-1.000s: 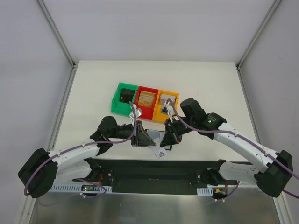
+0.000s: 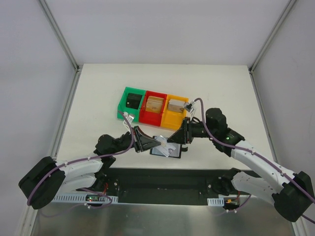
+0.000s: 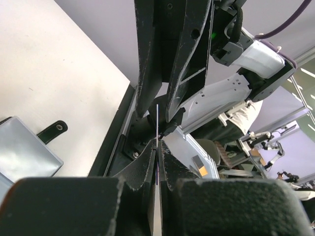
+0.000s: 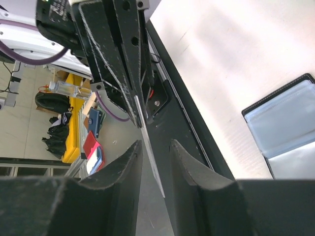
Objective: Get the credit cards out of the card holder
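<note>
The left gripper is shut on a thin white card (image 4: 151, 155), which shows almost edge-on in both wrist views. Seen from above, this card (image 2: 165, 149) hangs over the card holder. My right gripper is part open, and the card's free end reaches between its fingertips, with gaps visible on either side. The card holder (image 4: 283, 115) lies opened on the table, black-edged with pale clear pockets. Its strap with a snap (image 3: 53, 131) sticks out in the left wrist view. Whether cards remain in its pockets cannot be told.
Behind the grippers stand a green bin (image 2: 122, 104) with a black item, a red bin (image 2: 147, 118) with a tan box and a yellow bin (image 2: 171, 121) with a pale item. The table's front edge lies close below the holder. Both table sides are clear.
The right gripper has moved toward the back and a little up, its fingers closing. The left gripper has shifted slightly left, and the card with it.
</note>
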